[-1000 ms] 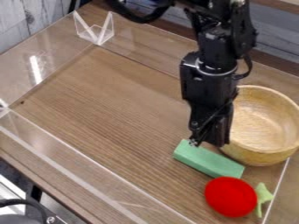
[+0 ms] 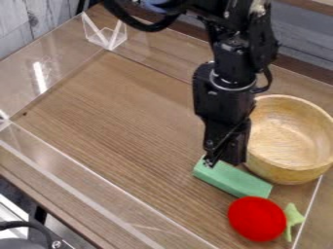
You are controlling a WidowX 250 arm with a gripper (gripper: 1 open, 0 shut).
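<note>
My black gripper (image 2: 229, 156) hangs over the right side of the wooden table, at the left rim of a tan bowl (image 2: 298, 131) and just above a mint-green block (image 2: 232, 179). It looks shut, and I can see nothing held between its fingers, though their tips are dark and hard to make out. A red round object (image 2: 256, 219) lies in front of the block, with a small light-green piece (image 2: 293, 219) at its right.
The left and middle of the wooden table (image 2: 111, 126) are clear. A small clear plastic object (image 2: 104, 32) stands at the back left. A dark cable runs along the front left corner.
My gripper has shifted very slightly left and down at the bowl's edge. The objects on the table have not visibly moved.
</note>
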